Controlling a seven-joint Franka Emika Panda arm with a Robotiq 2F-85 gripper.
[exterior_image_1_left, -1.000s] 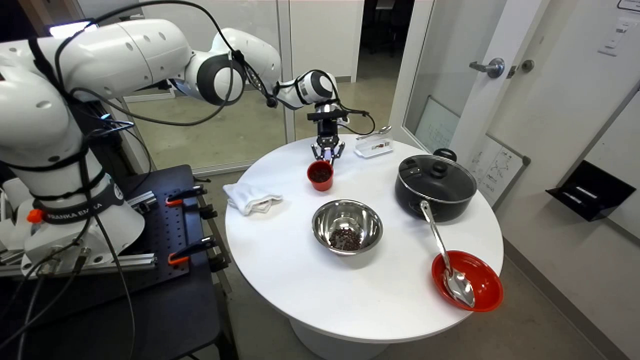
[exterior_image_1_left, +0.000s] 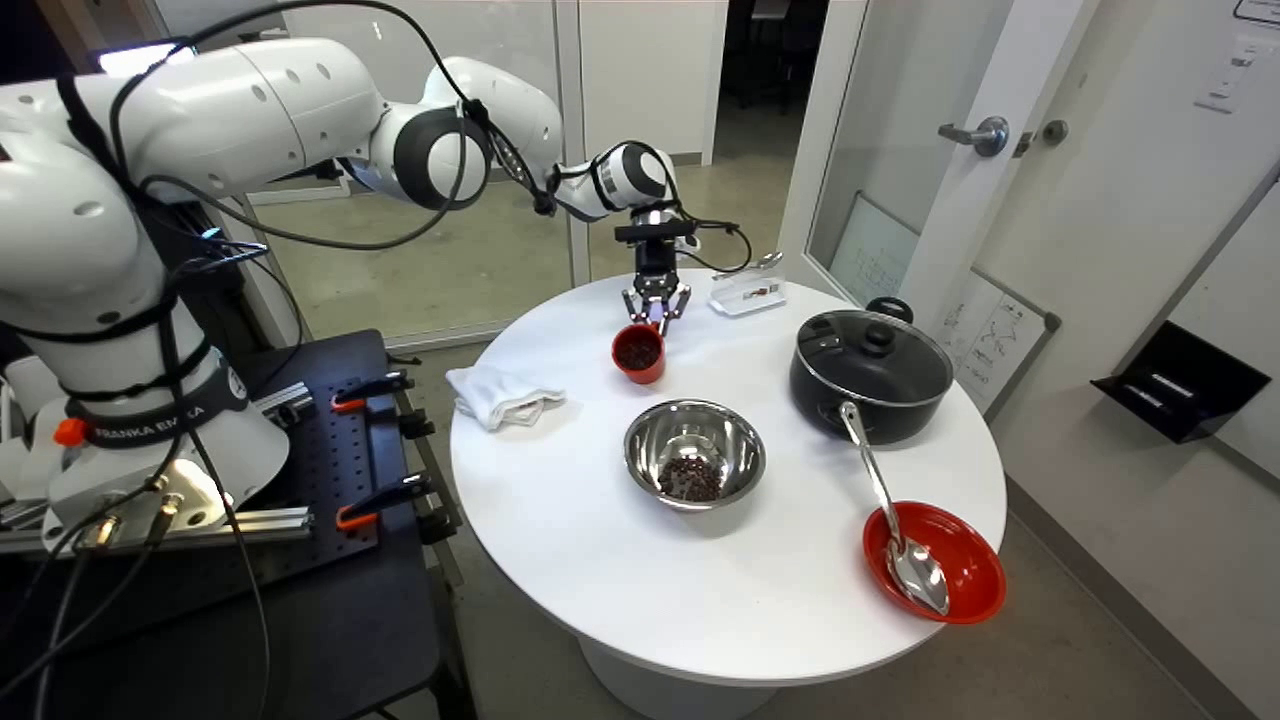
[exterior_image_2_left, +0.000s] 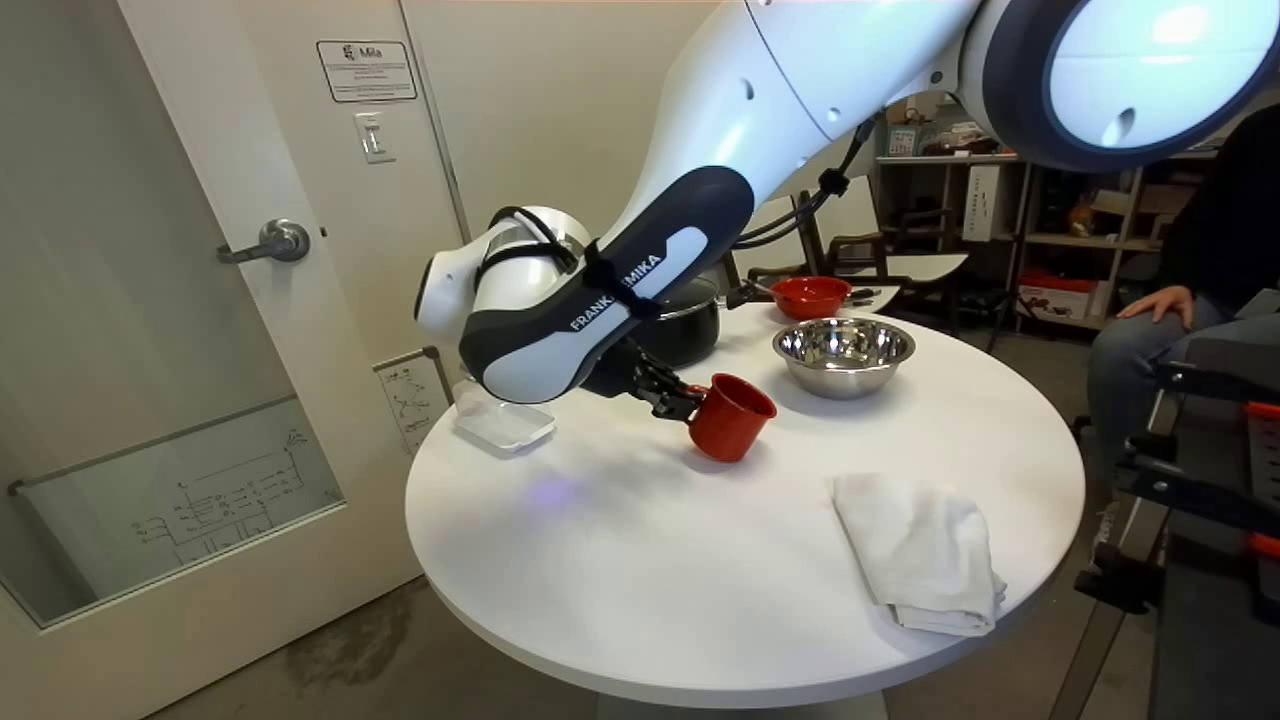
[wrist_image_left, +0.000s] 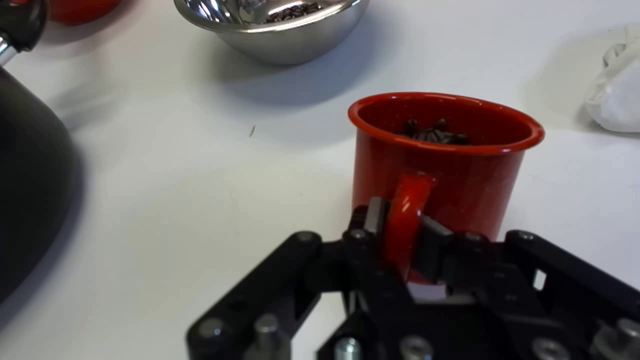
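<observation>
A red mug (wrist_image_left: 462, 195) with dark beans inside has its handle (wrist_image_left: 406, 222) turned toward my gripper. The gripper is shut on that handle, one finger on each side. In exterior view 2 the mug (exterior_image_2_left: 727, 422) leans a little, its rim toward the metal bowl (exterior_image_2_left: 842, 372); whether its base touches the table cannot be told. The steel bowl (exterior_image_1_left: 693, 454) stands apart from the mug, nearer the table's middle, with a small heap of dark beans (exterior_image_1_left: 690, 479) at its bottom.
A black lidded pot (exterior_image_1_left: 872, 374) stands right of the mug in exterior view 1. Farther along lies a red bowl (exterior_image_1_left: 974, 570) with a large spoon (exterior_image_1_left: 918, 574). A white cloth (exterior_image_1_left: 501, 396) is on the left, and a clear tray (exterior_image_1_left: 746, 296) sits at the back.
The mug has shifted very slightly to the left in exterior view 1. The arm stands almost as before, and the other objects have not moved.
</observation>
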